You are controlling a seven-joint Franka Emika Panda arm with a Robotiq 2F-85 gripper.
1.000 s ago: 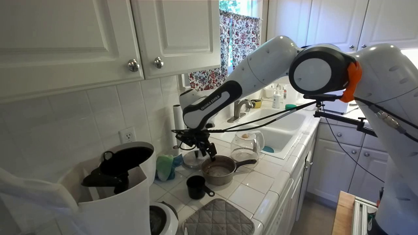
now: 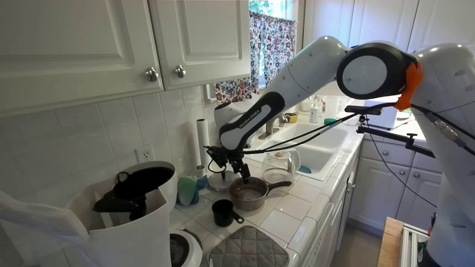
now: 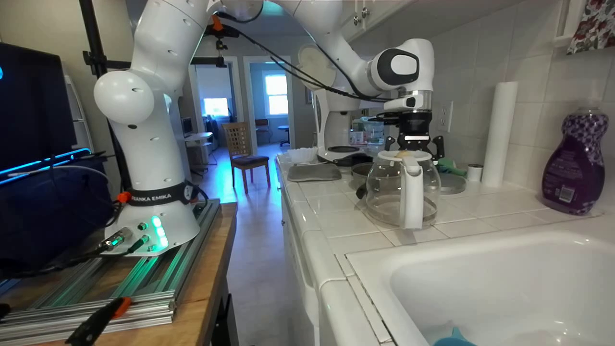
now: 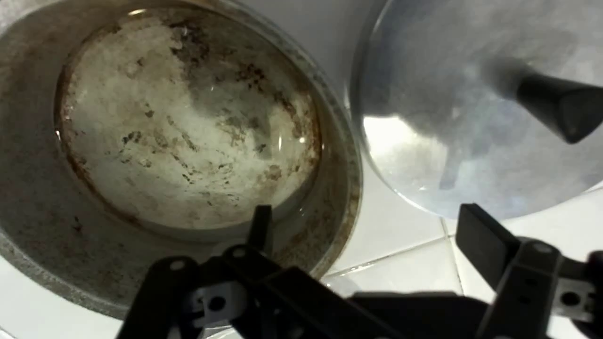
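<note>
My gripper is open with nothing between its fingers, above the pan's rim and the counter beside it. Below its left finger is the brown-stained pan (image 4: 186, 130), with clear liquid in its bottom; in exterior view 1 the pan's dark handle (image 2: 279, 184) points toward the sink. A round metal lid (image 4: 429, 147) with a black knob (image 4: 559, 107) lies beside the pan, on the wall side. The glass carafe (image 3: 398, 190) with a white handle stands close to the pan and partly hides it and the gripper in exterior view 2.
A black measuring cup (image 2: 223, 213) and a grey quilted mat (image 2: 249, 249) occupy the near counter, with a white appliance (image 2: 133, 222) at left. Behind stands a paper roll (image 2: 203, 142). The sink (image 2: 325, 147) lies beyond the carafe. Bare tiles run along the counter's front edge.
My arm and gripper have shifted slightly to the right in exterior view 1, toward the pan's middle. The pan, lid, carafe and cup stay where they were.
</note>
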